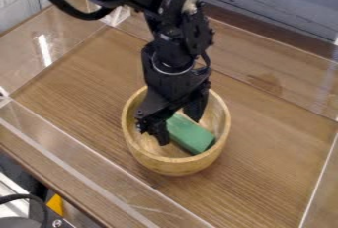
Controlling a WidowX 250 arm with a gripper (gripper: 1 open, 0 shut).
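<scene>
A round yellowish bowl [152,158] sits on the wooden table at the middle of the view, holding a green block [192,137] that lies at an angle inside it. My black gripper [176,120] comes down from above into the bowl, its open fingers around the upper left part of the block. The arm hides the back of the bowl, and whether the fingertips touch the block is unclear.
The wooden tabletop [264,173] is clear to the right and left of the bowl. White walls border the back and left. A cable and a small yellow item lie at the lower left edge.
</scene>
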